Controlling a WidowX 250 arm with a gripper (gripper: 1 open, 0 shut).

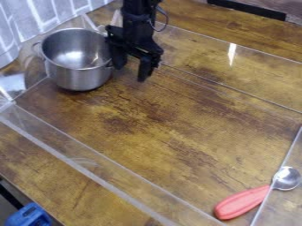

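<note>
A steel pot (73, 71) stands at the upper left of the wooden table. My black gripper (130, 62) is low at the pot's right side, its fingers beside the rim; whether they are open, shut or holding the pot cannot be made out.
A red-handled spoon (245, 201) lies at the lower right. A blue object (30, 215) is at the bottom left corner, and clear plastic borders edge the workspace. The middle of the table is clear.
</note>
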